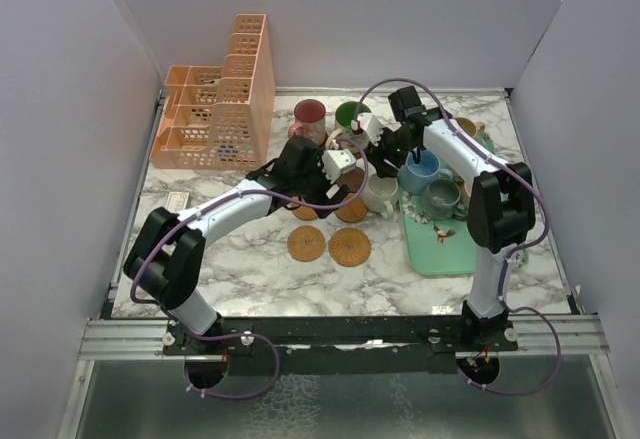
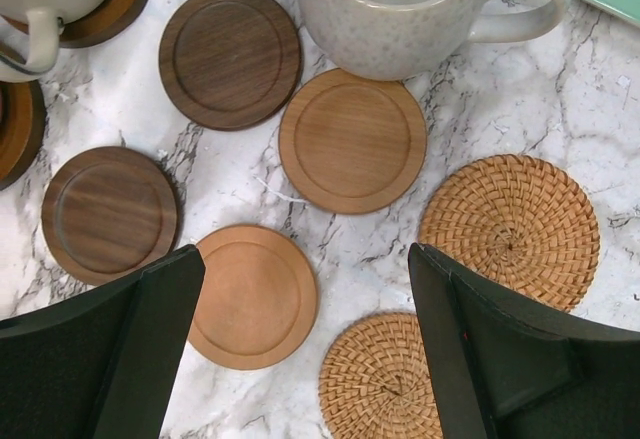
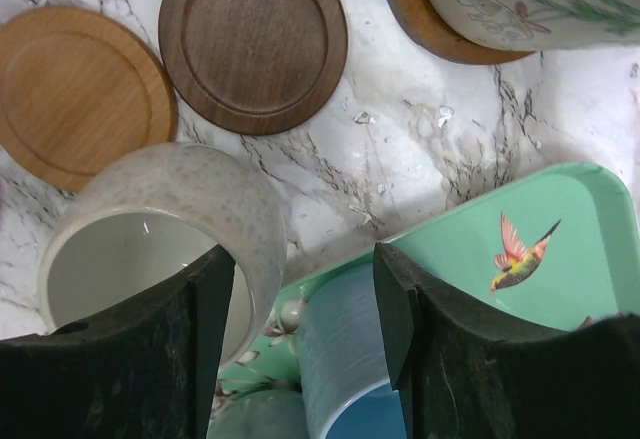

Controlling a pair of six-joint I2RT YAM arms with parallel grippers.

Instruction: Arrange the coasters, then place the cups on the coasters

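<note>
The speckled grey-white cup (image 1: pixel 380 195) stands upright on the marble table, between the coasters and the green tray. In the left wrist view this cup (image 2: pixel 385 34) overlaps the edge of a light wooden coaster (image 2: pixel 352 141); whether they touch, I cannot tell. A dark wooden coaster (image 2: pixel 230 57) lies close to both. My left gripper is open above the coasters, empty, with the cup beyond its fingers. My right gripper is also open and empty; its left finger crosses the view of the cup's rim (image 3: pixel 140 213), its right one is over the tray.
Two wicker coasters (image 1: pixel 349 247) lie nearer the front. The green tray (image 1: pixel 442 256) holds several cups, including a blue cup (image 3: pixel 345 334) close to my right gripper. Red (image 1: pixel 310 120) and green-lined cups (image 1: pixel 352 112) stand behind, beside an orange rack (image 1: pixel 233 94). The front left is clear.
</note>
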